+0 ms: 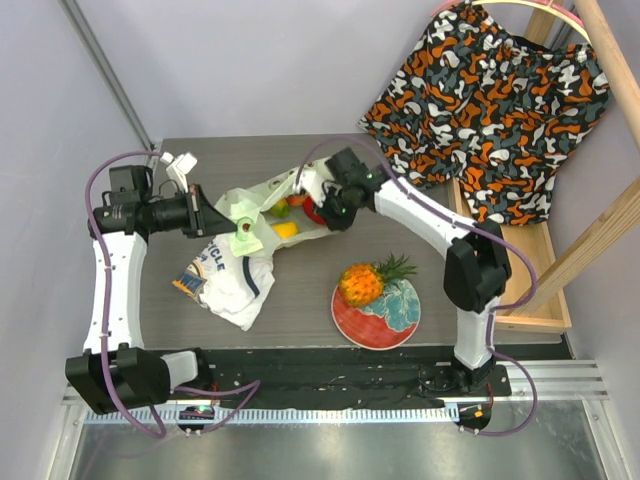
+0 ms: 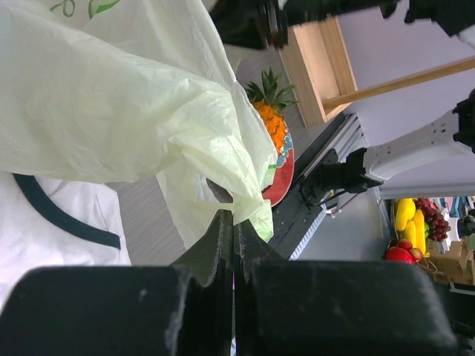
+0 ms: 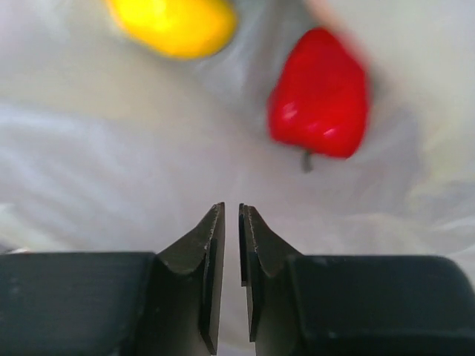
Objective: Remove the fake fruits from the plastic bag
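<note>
At the left of the top view, my left gripper (image 1: 238, 228) is shut on an edge of the pale plastic bag (image 2: 178, 133), whose film gathers at the fingertips. Inside the bag lie a yellow fruit (image 1: 285, 230), a green fruit (image 1: 280, 210), an orange-coloured fruit (image 1: 297, 200) and a red fruit (image 3: 319, 96). My right gripper points into the bag, its fingers close together with a narrow gap; no fruit shows between them. The red fruit is ahead of the fingertips, apart from them. On a red plate (image 1: 350, 325) rests a pineapple (image 1: 360, 285), outside the bag.
A white cloth (image 1: 235, 285) lies in front of the bag, under its left end. To the right, a wooden rack (image 1: 545, 250) carries a camouflage cloth bag (image 1: 490, 110). Bare table shows behind the plastic bag and between cloth and plate.
</note>
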